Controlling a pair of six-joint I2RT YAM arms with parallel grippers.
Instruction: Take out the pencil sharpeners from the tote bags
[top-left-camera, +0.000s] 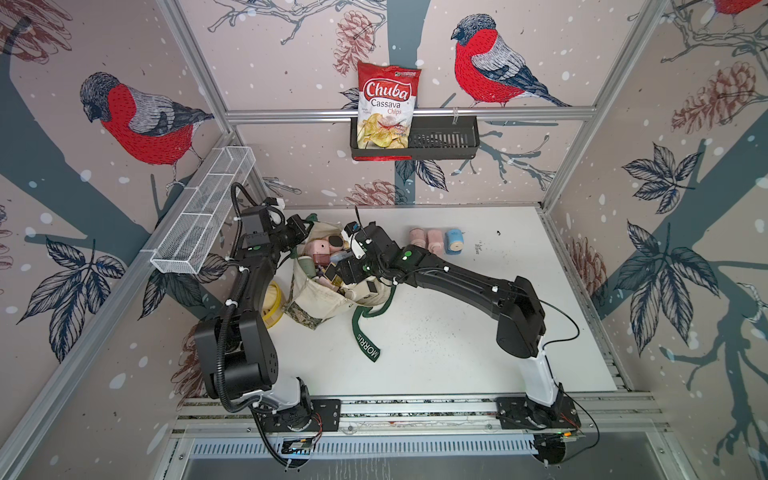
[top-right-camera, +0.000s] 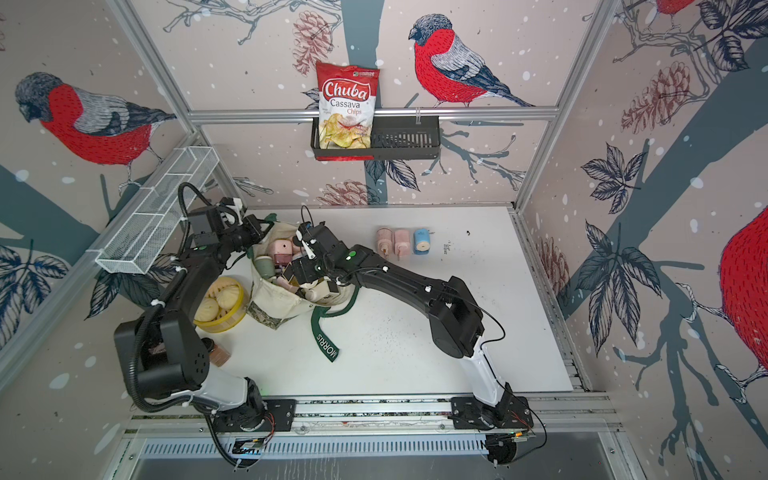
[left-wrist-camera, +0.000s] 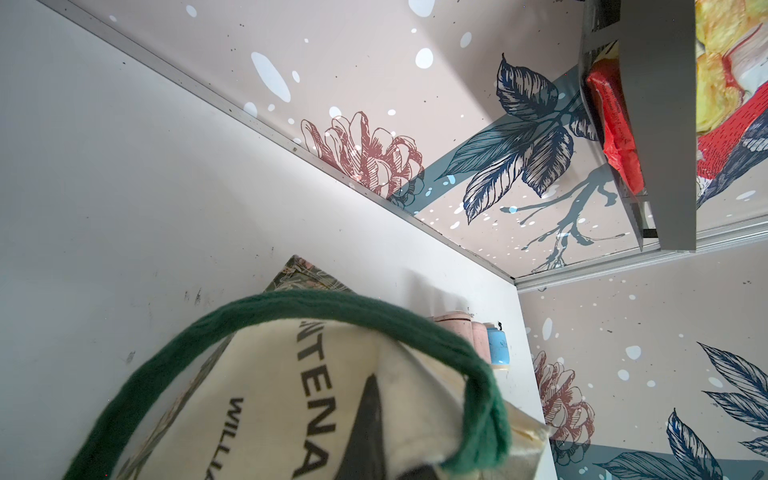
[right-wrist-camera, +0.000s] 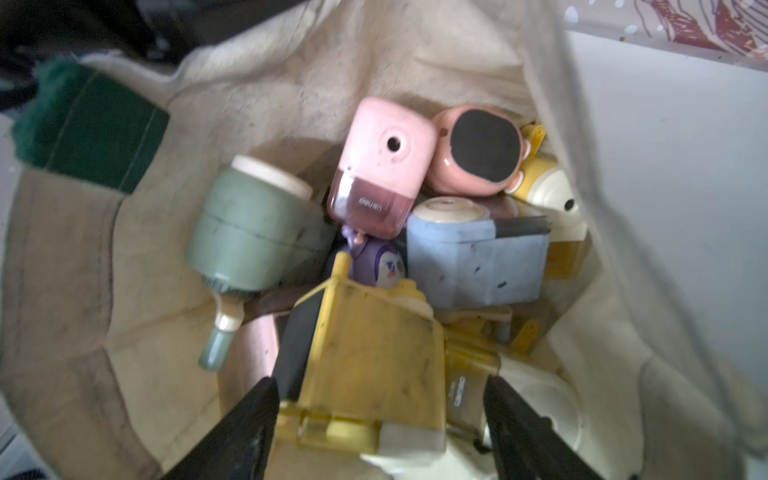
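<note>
The cream tote bag (top-left-camera: 320, 297) stands mouth-up with several sharpeners inside. In the right wrist view a yellow sharpener (right-wrist-camera: 376, 352) lies tilted on the pile, below and between the parted fingers of my right gripper, with a gap on its right. Around it are a green sharpener (right-wrist-camera: 248, 232), a pink one (right-wrist-camera: 385, 164), a salmon one (right-wrist-camera: 472, 152), a grey-blue one (right-wrist-camera: 480, 256) and a white-and-yellow one (right-wrist-camera: 552, 188). My left gripper (top-left-camera: 302, 228) is shut on the bag's rim; its fingertips are mostly hidden by cloth.
Two pink sharpeners (top-left-camera: 435, 240) and a blue one (top-left-camera: 454, 241) stand at the back of the table. A green strap (top-left-camera: 366, 344) trails in front of the bag. A yellow bowl (top-right-camera: 228, 320) sits left. The table's right side is clear.
</note>
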